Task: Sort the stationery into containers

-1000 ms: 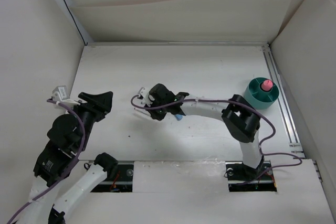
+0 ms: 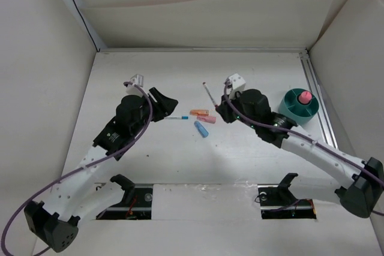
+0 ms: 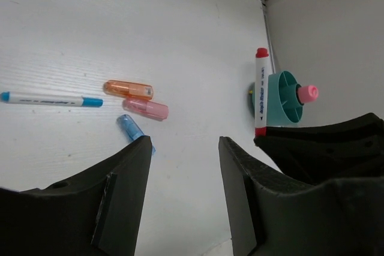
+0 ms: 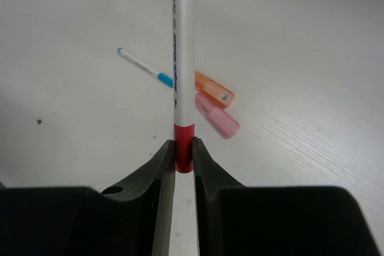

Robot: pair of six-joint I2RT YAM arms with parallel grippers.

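Observation:
My right gripper (image 2: 221, 108) is shut on a white marker with red ends (image 4: 183, 58), raised over the table. My left gripper (image 2: 165, 101) hangs open above the left part of the group, nothing between its fingers. Lying on the table are a white-and-blue marker (image 3: 54, 100), an orange piece (image 3: 128, 89), a pink piece (image 3: 146, 108) and a blue piece (image 3: 131, 128). At the right stands a teal divided container (image 2: 291, 110) with a pink item (image 2: 305, 97) in it.
The white table (image 2: 126, 148) is otherwise mostly clear. Panels wall in the back and both sides, with a metal rail along the back and right edges.
My right gripper has risen and moved right with the red-ended marker, toward the container. My left gripper has moved right, back and down over the table toward the loose pieces.

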